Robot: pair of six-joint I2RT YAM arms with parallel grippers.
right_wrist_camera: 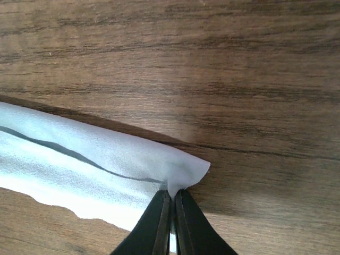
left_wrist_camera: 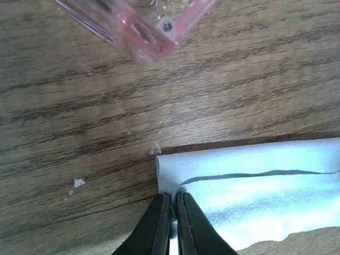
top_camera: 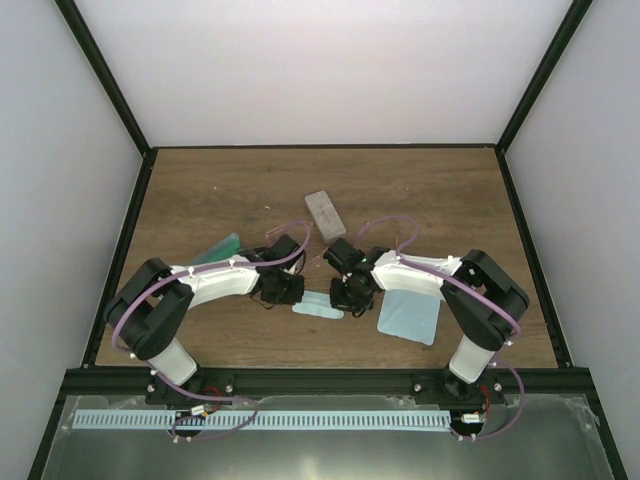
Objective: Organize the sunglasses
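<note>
A folded pale blue cloth [top_camera: 318, 308] lies on the wooden table between my grippers. In the left wrist view, my left gripper is shut on the cloth's left end. In the right wrist view, my right gripper is shut on its right end, with the fabric gathered at the fingertips. Pink transparent frames [left_wrist_camera: 154, 37], apparently the sunglasses, lie just beyond the cloth; in the top view they are partly hidden behind the arms.
A grey block [top_camera: 325, 215] stands behind the arms. A green item [top_camera: 218, 250] lies at the left, partly under the left arm. A second blue cloth [top_camera: 408, 320] lies at the right. The back of the table is mostly clear.
</note>
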